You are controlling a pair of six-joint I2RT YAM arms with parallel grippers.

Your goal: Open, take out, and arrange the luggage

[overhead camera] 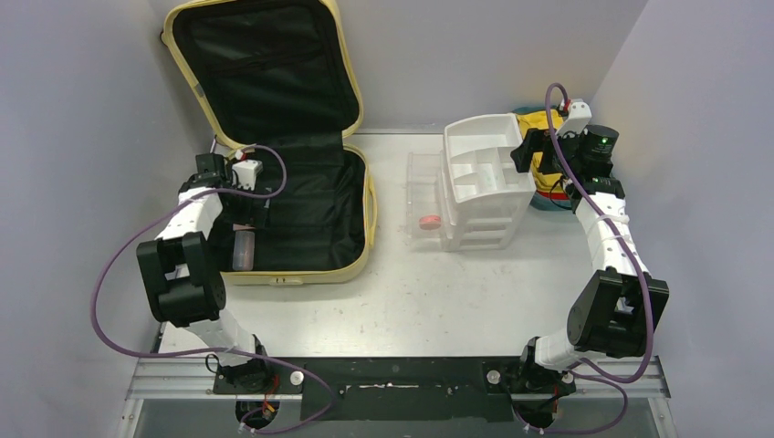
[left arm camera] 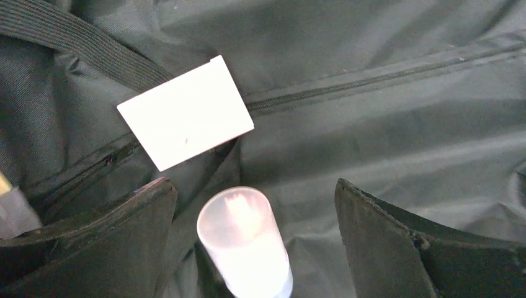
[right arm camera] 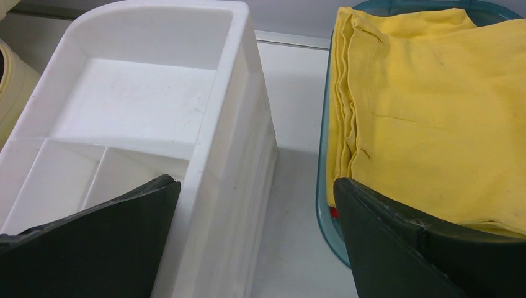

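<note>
The open yellow-edged suitcase (overhead camera: 306,214) with its dark lining stands at the left in the top view. My left gripper (overhead camera: 248,219) is low over the case's left part. In the left wrist view its fingers are wide apart and nothing is held; a pale rounded cylinder (left arm camera: 245,242) lies between and below them, with a flat white rectangular item (left arm camera: 186,115) just beyond it on the lining. A translucent bottle-like item (overhead camera: 244,251) shows near the case's front left. My right gripper is open, one finger over the white drawer unit's edge (right arm camera: 205,143).
The white drawer unit (overhead camera: 488,201) has a clear drawer (overhead camera: 423,182) pulled out leftward, with a round pink item (overhead camera: 430,222) in it. Folded yellow cloth (right arm camera: 428,112) fills a teal basket (right arm camera: 322,155) at the right. The front middle of the table is clear.
</note>
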